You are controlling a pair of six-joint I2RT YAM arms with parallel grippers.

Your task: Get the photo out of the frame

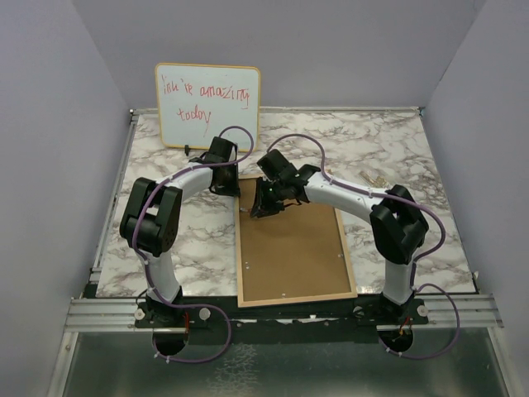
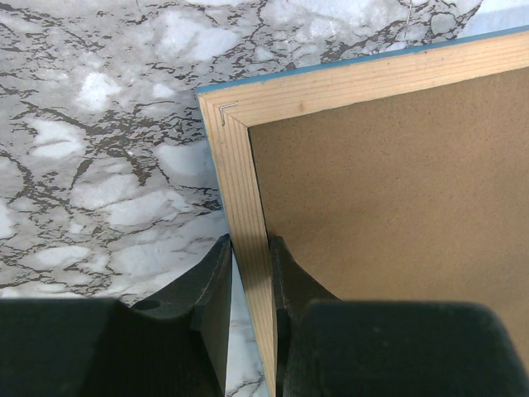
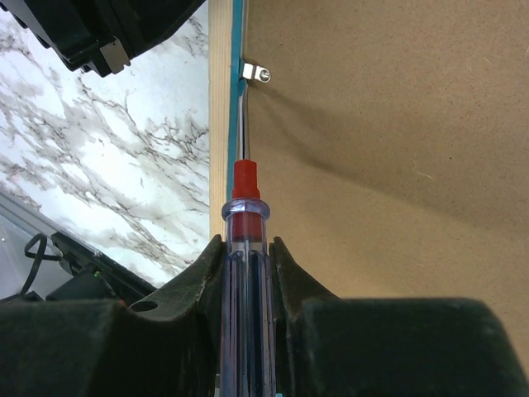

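The picture frame (image 1: 240, 269) lies face down, its light wooden edges around a brown backing board (image 1: 293, 260). My left gripper is shut on the frame's left wooden edge (image 2: 248, 190), near a corner. My right gripper is shut on a screwdriver (image 3: 245, 211) with a clear and red handle. The screwdriver's shaft runs along the frame's blue inner edge (image 3: 235, 124), its tip close to a small metal clip (image 3: 258, 74). That clip points inward over the board. The photo is out of sight.
Behind the frame stands a whiteboard (image 1: 208, 103) with red writing. Small clips show along the frame's lower part in the top view. Marble tabletop (image 1: 405, 248) is free to the right. My two grippers are close together at the frame's left edge.
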